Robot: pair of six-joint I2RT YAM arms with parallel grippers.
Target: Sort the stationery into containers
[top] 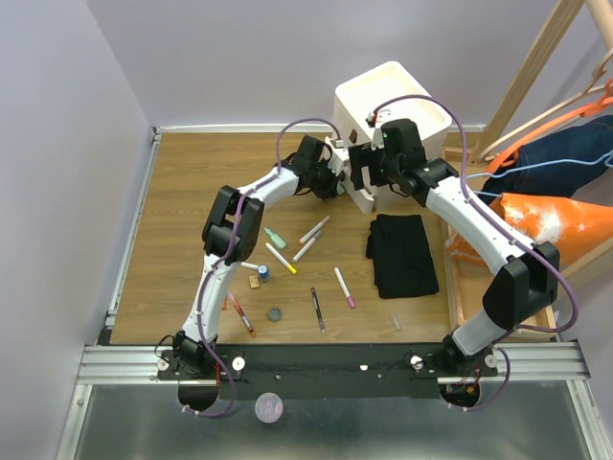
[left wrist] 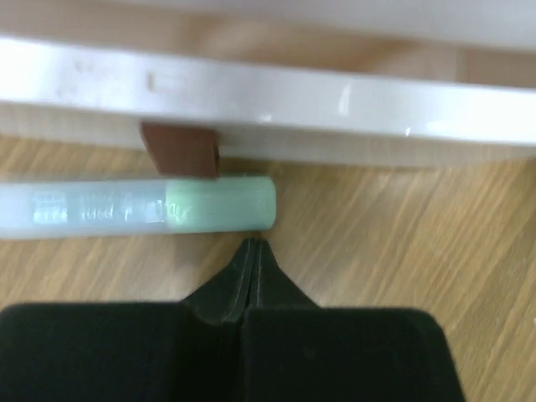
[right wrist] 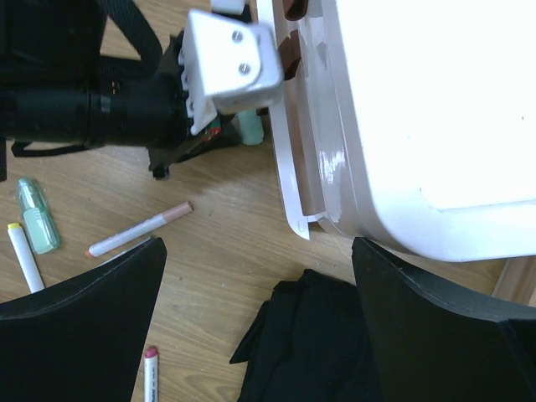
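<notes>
In the left wrist view, my left gripper is shut with nothing between its fingers. The pale tube with the green end (left wrist: 222, 203) lies on the table just past the fingertips, outside them. A brown tab (left wrist: 180, 151) hangs from the white drawer front (left wrist: 352, 102) and overlaps the tube's upper edge. That drawer stands slightly out of the white box (top: 388, 88). Beside the box, my right gripper is open, its fingers wide apart, one close to the box's lower edge.
Loose on the table are a green bottle (top: 275, 237), a yellow-capped marker (top: 281, 258), a pink-capped marker (top: 345, 287), a black pen (top: 317, 310) and several other items. A black cloth (top: 402, 255) lies before the box. The table's left side is mostly clear.
</notes>
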